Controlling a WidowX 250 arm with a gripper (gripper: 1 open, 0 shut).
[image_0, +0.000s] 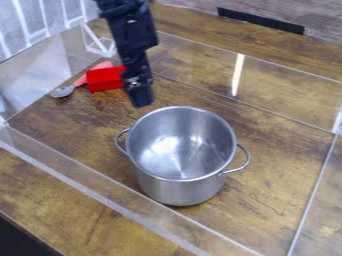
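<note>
My dark gripper (131, 88) hangs over the back left of the work surface, blurred, its open fingers pointing down in front of a red block (102, 80). The block is partly hidden behind it. A steel pot (182, 150) with two loop handles stands in the centre front, below and to the right of the gripper, empty inside. A small metal utensil (63, 91) lies left of the red block, with a pinkish piece beside it.
Clear low panels border the wooden surface (274, 150). A white wire object stands at the back left. The right side and back of the surface are otherwise clear.
</note>
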